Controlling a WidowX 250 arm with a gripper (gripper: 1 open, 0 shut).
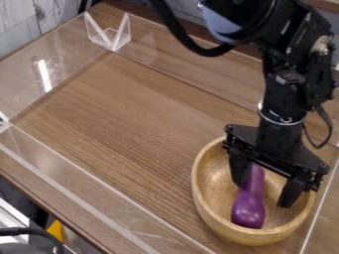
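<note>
A purple eggplant-like object (249, 203) lies in a tan bowl (212, 208) at the lower right of the view. My black gripper (273, 171) is lowered into the top of the bowl, its fingers spread apart over the object's upper end, which is partly hidden. I cannot see clearly whether anything touches the object.
A wide wooden surface (113, 129) is clear to the left. A white wire-like item (109, 30) stands at the upper left, and dark cables lie at the lower left edge.
</note>
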